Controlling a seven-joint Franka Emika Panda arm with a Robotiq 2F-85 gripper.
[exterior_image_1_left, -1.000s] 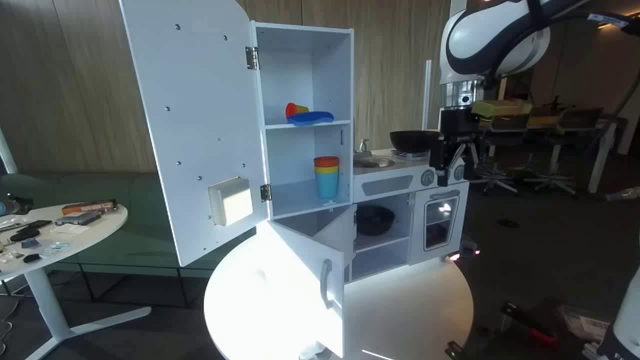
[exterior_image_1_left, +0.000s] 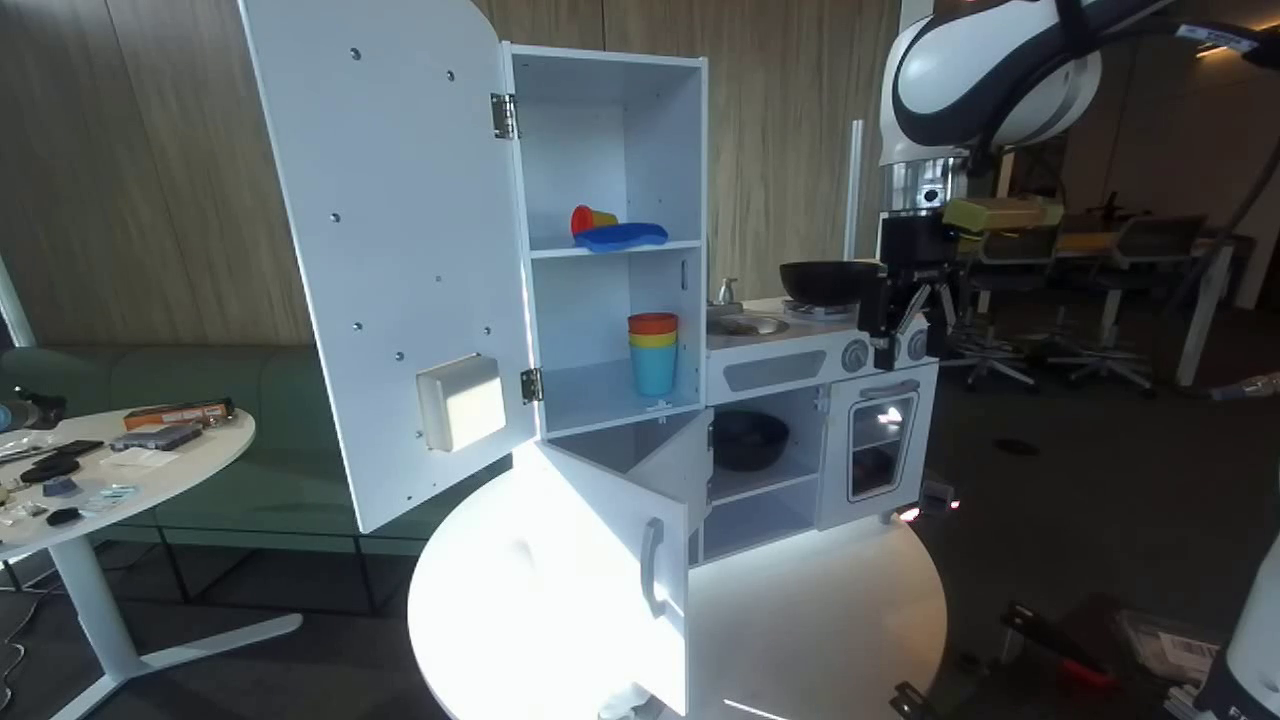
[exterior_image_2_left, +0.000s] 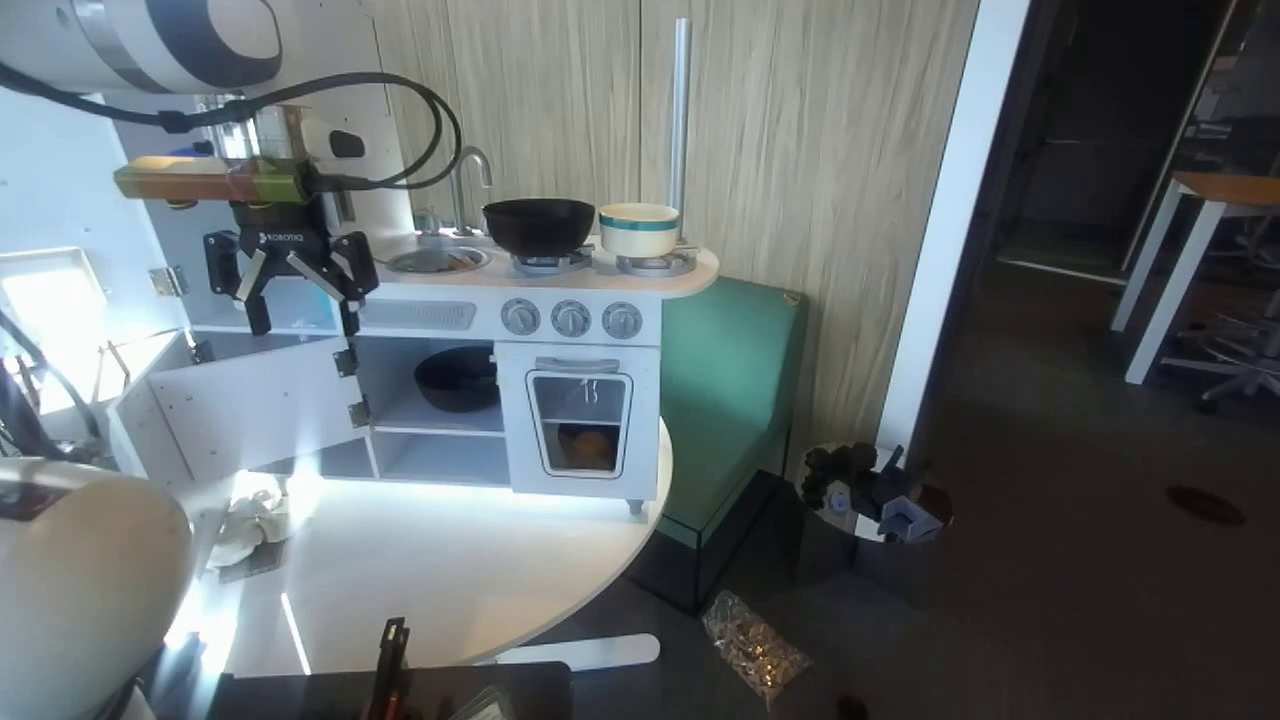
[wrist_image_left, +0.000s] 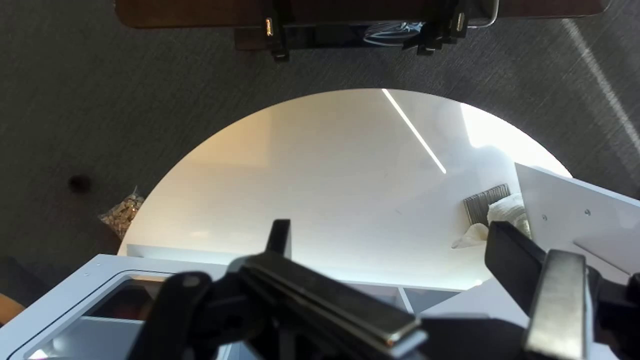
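Note:
My gripper (exterior_image_2_left: 302, 326) hangs in the air in front of the toy kitchen, its fingers spread open and nothing between them. From the other side, in exterior view 1, the gripper (exterior_image_1_left: 902, 348) overlaps the right end of the counter. A stack of cups (exterior_image_1_left: 654, 355), orange, yellow and blue, stands on the tall cabinet's middle shelf. Above it lie a blue dish (exterior_image_1_left: 620, 236) and a red and yellow cup (exterior_image_1_left: 593, 220). One black bowl (exterior_image_2_left: 539, 227) rests on the left burner, and a cream pot with a green band (exterior_image_2_left: 639, 230) on the right one. Another black bowl (exterior_image_2_left: 457, 379) sits inside the open lower compartment.
The tall cabinet's upper door (exterior_image_1_left: 396, 264) is swung wide, and the lower door (exterior_image_1_left: 624, 552) juts out over the round white table (wrist_image_left: 336, 174). The glazed oven door (exterior_image_2_left: 582, 420) is closed. Most of the tabletop in front is bare, apart from a whitish bundle (wrist_image_left: 508, 211).

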